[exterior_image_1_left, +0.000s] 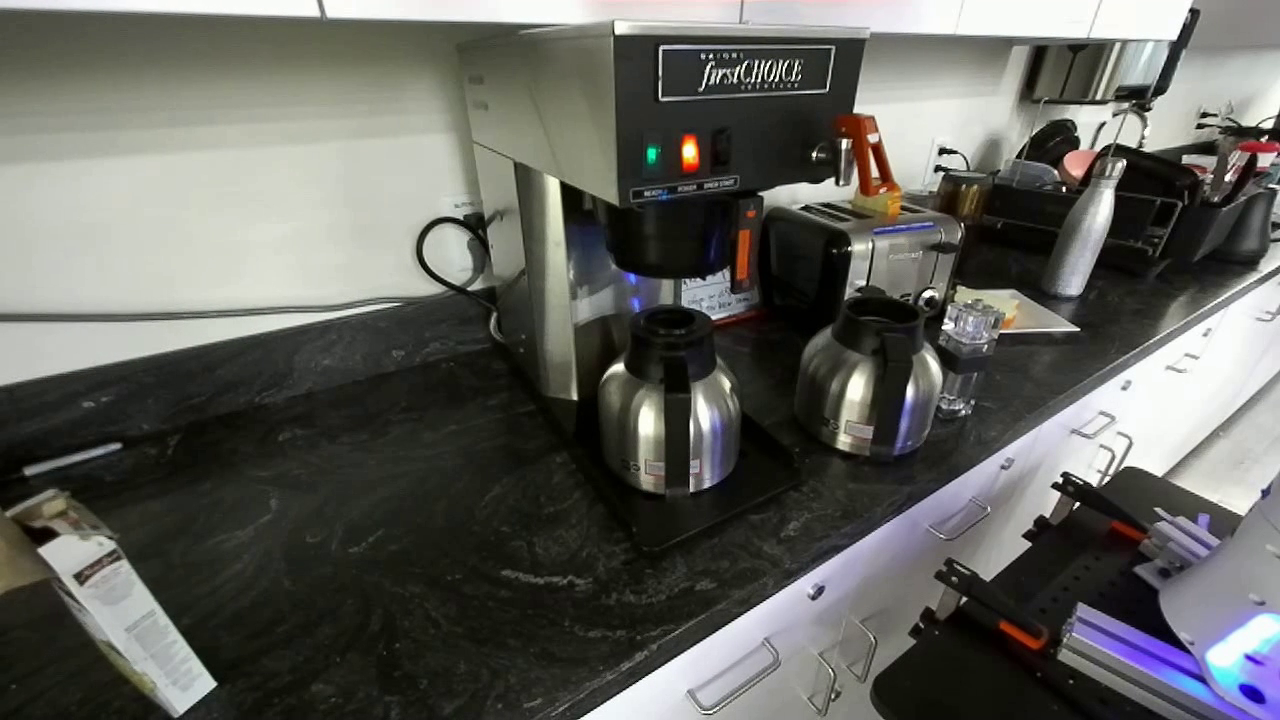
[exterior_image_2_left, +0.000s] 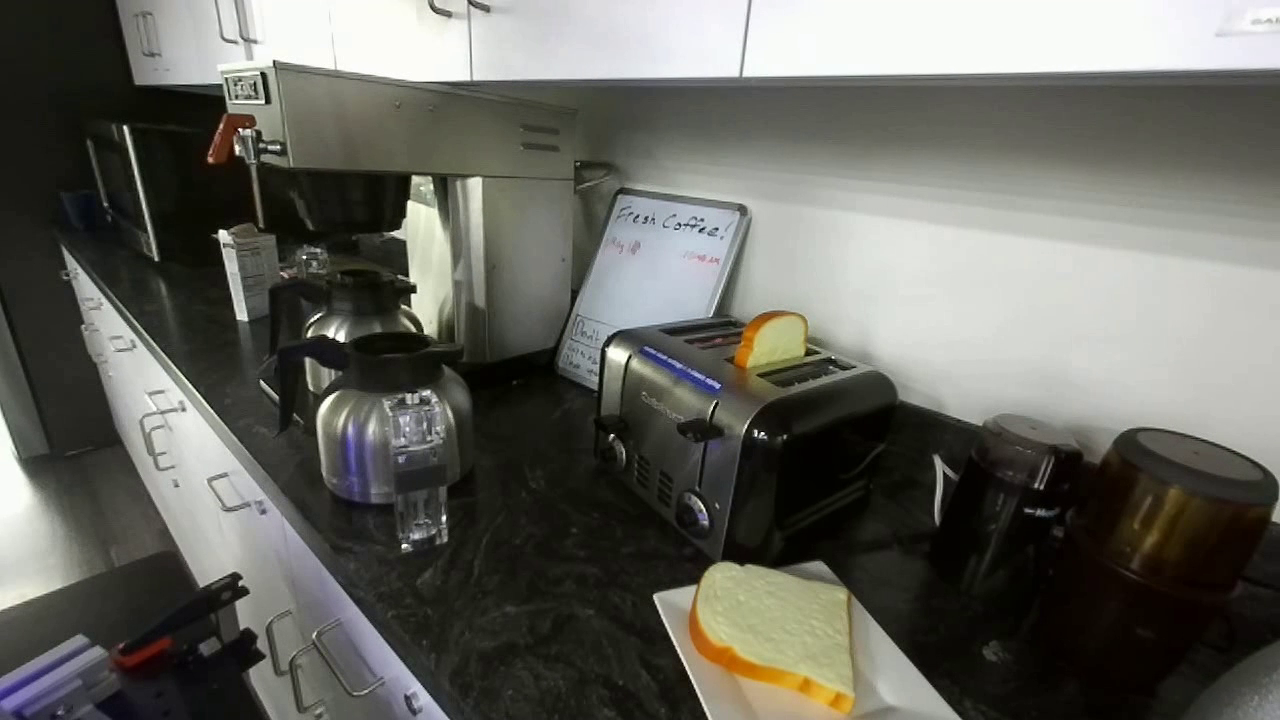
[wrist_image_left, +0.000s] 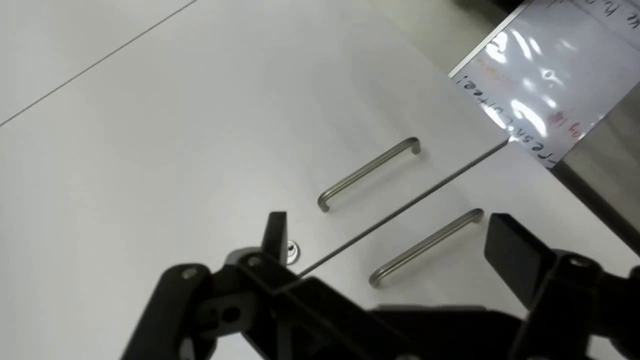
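Observation:
In the wrist view my gripper stands open, its two black fingers wide apart with nothing between them. Beyond it are white cabinet doors (wrist_image_left: 180, 132) with two metal handles (wrist_image_left: 369, 174). Neither exterior view shows the gripper. A toaster (exterior_image_2_left: 744, 420) has one bread slice (exterior_image_2_left: 771, 340) standing in a slot. Another slice (exterior_image_2_left: 774, 630) lies on a white plate (exterior_image_2_left: 678, 612). One steel carafe (exterior_image_1_left: 642, 414) sits on the base of the coffee maker (exterior_image_1_left: 546, 108); a second carafe (exterior_image_1_left: 834, 378) is on the counter to its right.
A clear shaker (exterior_image_1_left: 960, 390) stands close beside the second carafe. A whiteboard (exterior_image_2_left: 660, 264) leans against the wall behind the toaster. Further right are a silver bottle (exterior_image_1_left: 1083, 234) and a dish rack (exterior_image_1_left: 1158, 216). The counter (exterior_image_1_left: 360, 516) left of the coffee maker is mostly clear, with a carton (exterior_image_1_left: 132, 618) at its end.

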